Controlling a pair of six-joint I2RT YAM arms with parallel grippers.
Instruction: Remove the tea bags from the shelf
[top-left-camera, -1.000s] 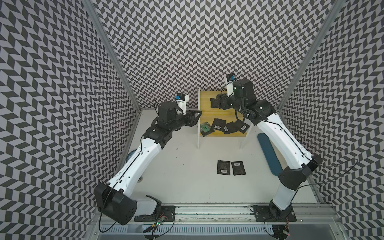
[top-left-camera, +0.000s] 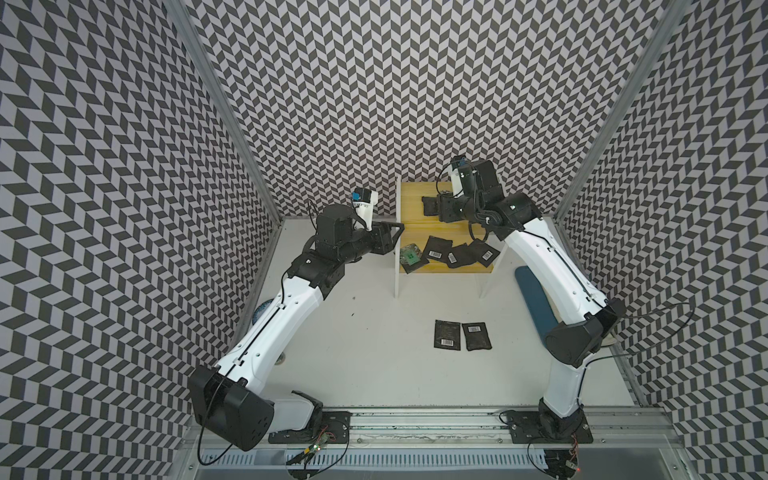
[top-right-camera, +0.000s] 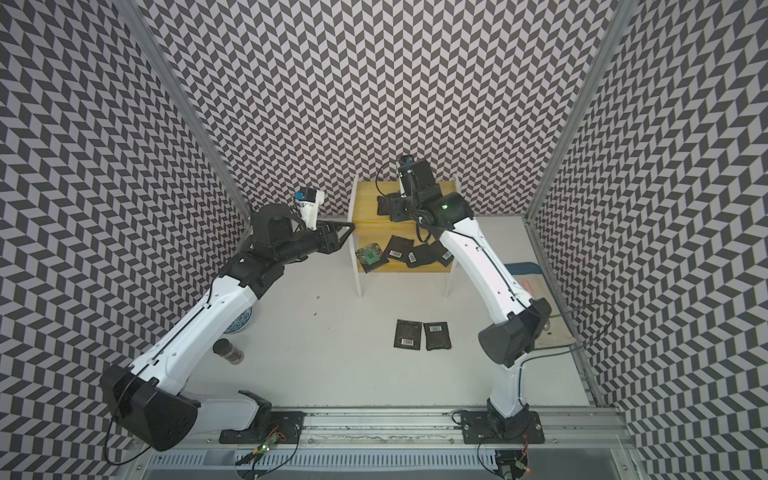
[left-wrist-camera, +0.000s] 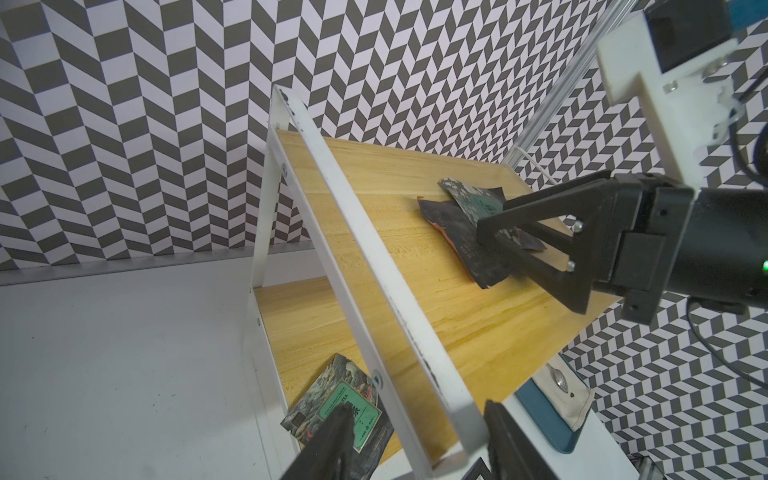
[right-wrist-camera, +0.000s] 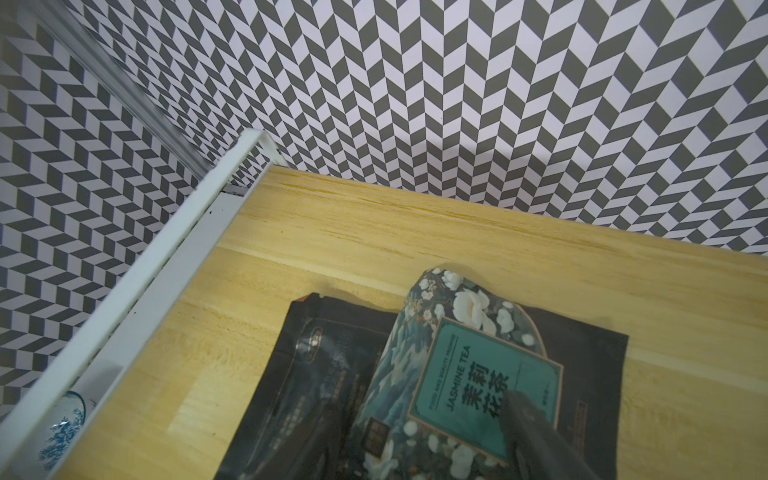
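On the shelf's upper board (right-wrist-camera: 336, 208) lie dark tea bags (right-wrist-camera: 472, 376), overlapping, one with a teal jasmine label. Over them my right gripper stands open, a finger on either side of the labelled bag; in the left wrist view its fingers (left-wrist-camera: 552, 280) reach right against the bags. My left gripper is open beside the shelf's left side, the white frame end (left-wrist-camera: 468, 432) appearing between its fingers; contact is unclear. Several tea bags (top-left-camera: 437, 249) rest on the lower board, one (left-wrist-camera: 352, 412) with its green label up.
Two tea bags (top-left-camera: 447, 335) (top-left-camera: 477, 336) lie on the white table in front of the shelf. A blue tray (top-left-camera: 534, 304) is at the right; a jar (top-right-camera: 228, 350) and a patterned bowl (top-right-camera: 238, 321) stand at the left. The front middle of the table has free room.
Over the last second my right arm has shifted slightly left and its gripper has settled lower at the upper tea bags. The left arm looks almost still.
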